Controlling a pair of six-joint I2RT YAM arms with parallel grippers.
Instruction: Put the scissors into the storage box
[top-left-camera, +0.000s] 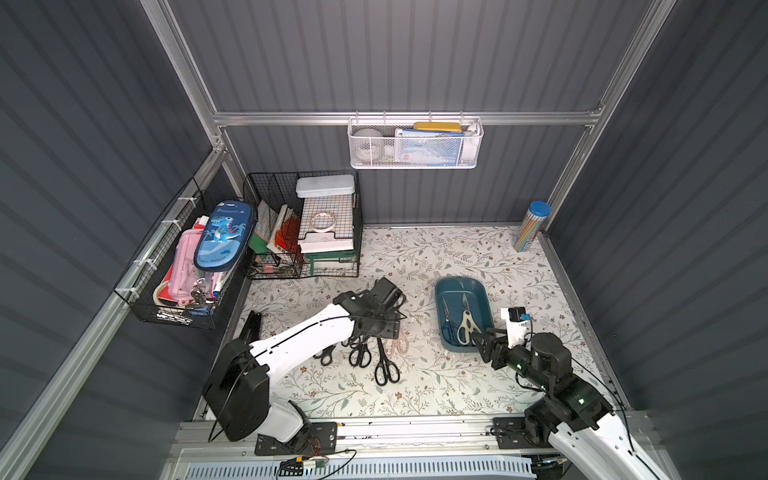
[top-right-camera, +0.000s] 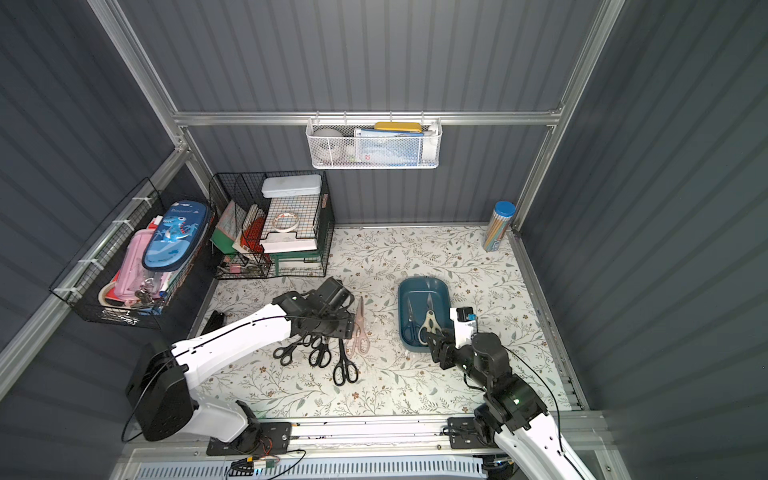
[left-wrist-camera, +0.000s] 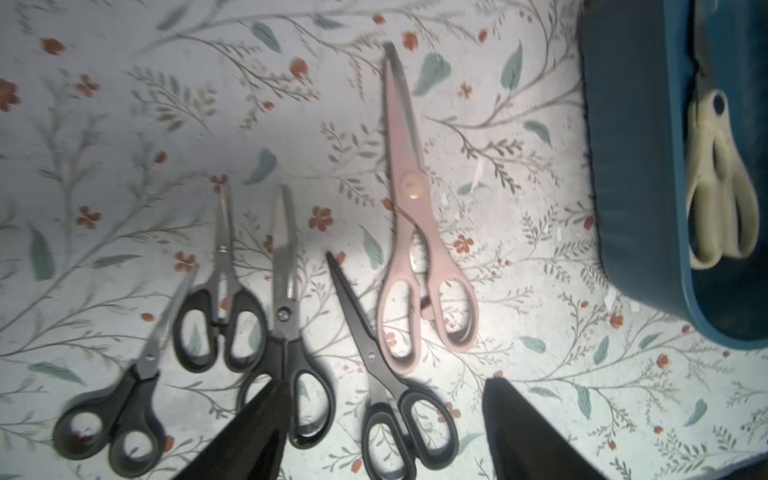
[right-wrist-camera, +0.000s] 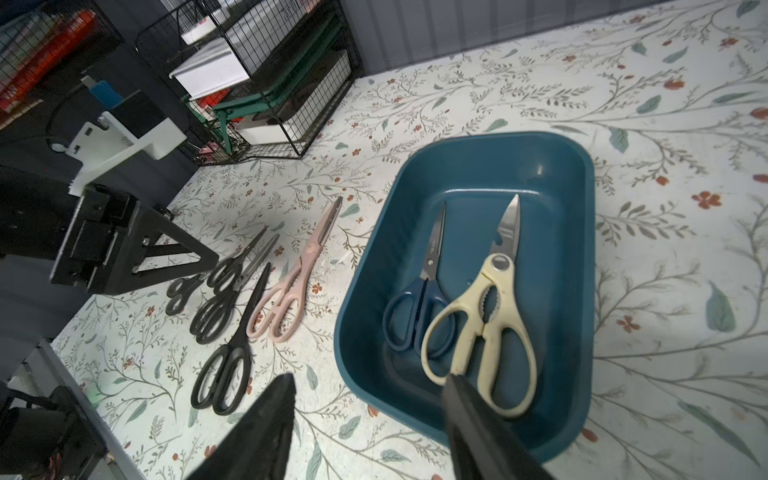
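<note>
A teal storage box (top-left-camera: 462, 288) holds cream scissors (right-wrist-camera: 480, 328) and blue scissors (right-wrist-camera: 424, 296). Left of it on the mat lie pink scissors (left-wrist-camera: 412, 192) and several black scissors (left-wrist-camera: 368, 352). My left gripper hangs over the scissors, its fingers apart with nothing between them; the pink pair lies centred beneath it in the left wrist view. My right gripper is at the near right of the box, fingers apart and empty.
Wire baskets (top-left-camera: 276, 188) of stationery stand at the back left. A white mesh basket (top-left-camera: 358, 160) hangs on the back wall. A blue-lidded canister (top-left-camera: 528, 228) stands back right. A black stapler (top-left-camera: 249, 328) lies at the left edge.
</note>
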